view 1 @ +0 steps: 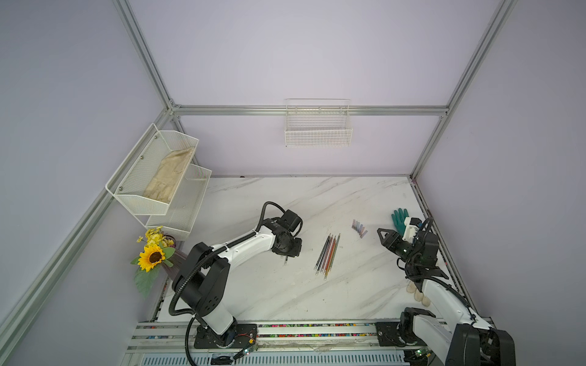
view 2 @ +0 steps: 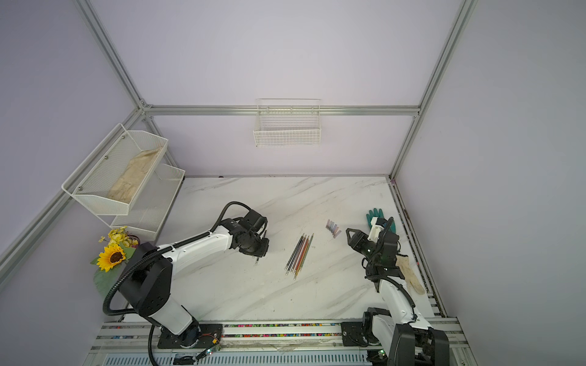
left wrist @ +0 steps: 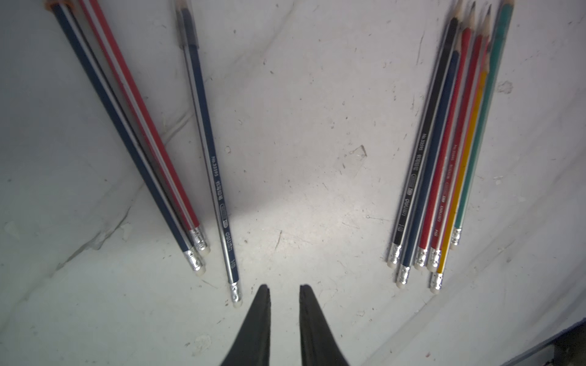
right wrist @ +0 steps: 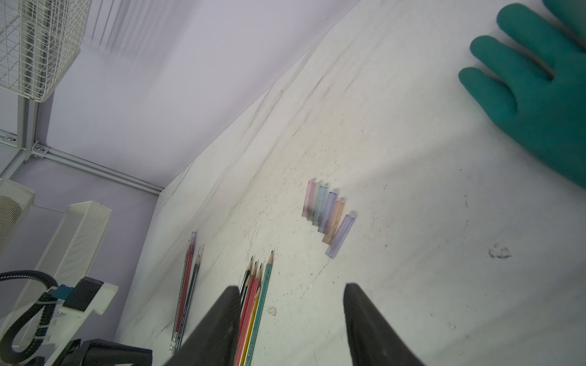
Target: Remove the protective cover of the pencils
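Note:
In the left wrist view, a dark blue pencil (left wrist: pixel 207 134) with a clear cover (left wrist: pixel 188 27) on its tip lies apart on the left. Beside it are a red pencil (left wrist: pixel 140 116) and another blue pencil (left wrist: pixel 122 131); what sits on their tips is cut off. Several bare-tipped pencils (left wrist: pixel 430 183) form a group at the right. My left gripper is partly open above the table, empty, near the eraser ends. Removed-looking clear covers (right wrist: pixel 329 213) lie in a row in the right wrist view. My right gripper is open and empty, short of them.
A green glove (right wrist: pixel 537 103) lies at the right side, close to my right arm. White wire baskets (view 1: pixel 318 131) hang at the back and left. A sunflower vase (view 1: pixel 151 257) stands at the left edge. The table's back is clear.

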